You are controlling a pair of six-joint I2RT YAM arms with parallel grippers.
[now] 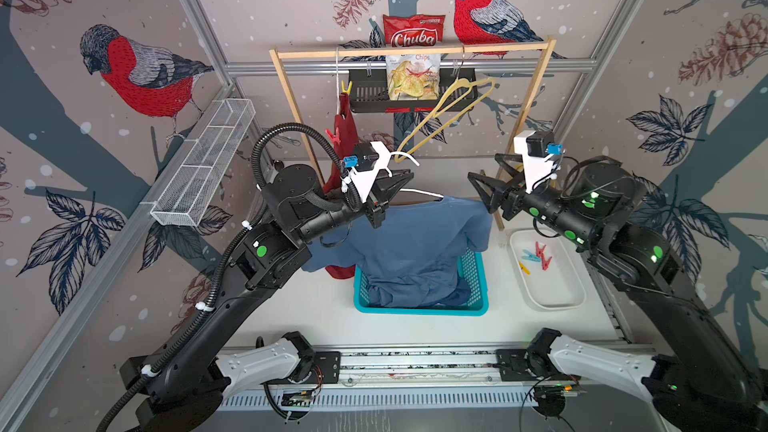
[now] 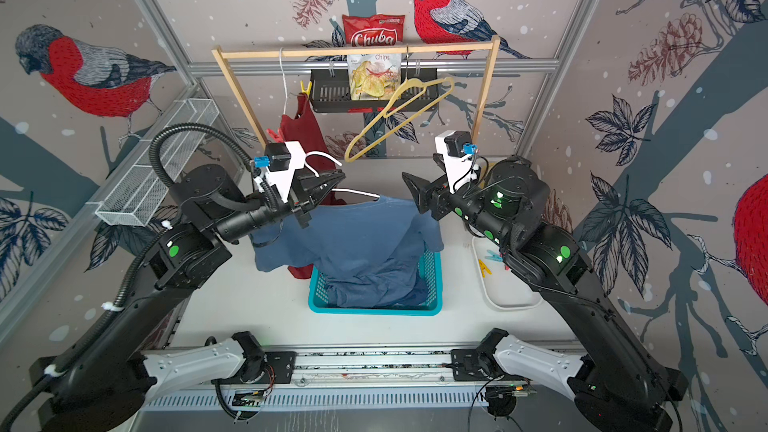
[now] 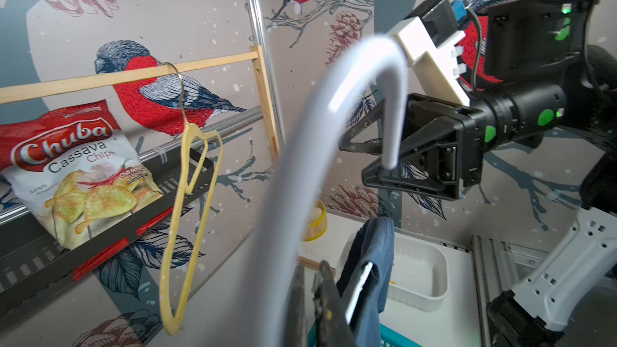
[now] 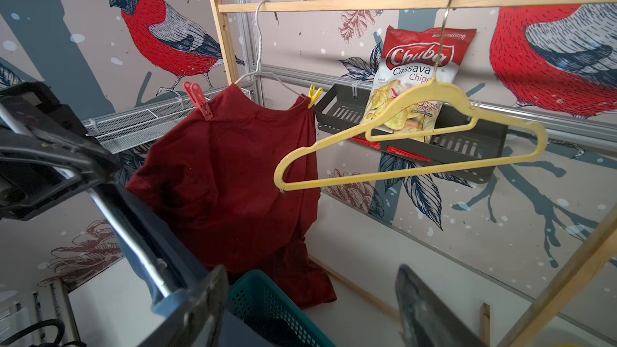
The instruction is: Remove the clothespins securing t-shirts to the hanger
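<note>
My left gripper (image 1: 393, 184) is shut around a white wire hanger (image 1: 420, 192), which carries a blue t-shirt (image 1: 400, 240) draped down into a teal basket (image 1: 421, 309); its hook looms close in the left wrist view. No clothespin shows on the blue shirt. My right gripper stands open to the right of it, empty. A red t-shirt (image 4: 225, 173) hangs on the rail with a pink clothespin (image 4: 198, 99) and a yellow clothespin (image 4: 314, 94). An empty yellow hanger (image 4: 405, 173) hangs beside it.
A wooden rail (image 4: 340, 4) spans the back, before a dark shelf (image 4: 475, 154) holding a chips bag (image 1: 413, 80). A white tray (image 1: 552, 296) with several loose clothespins stands at the right. A wire shelf (image 1: 200, 160) is on the left wall.
</note>
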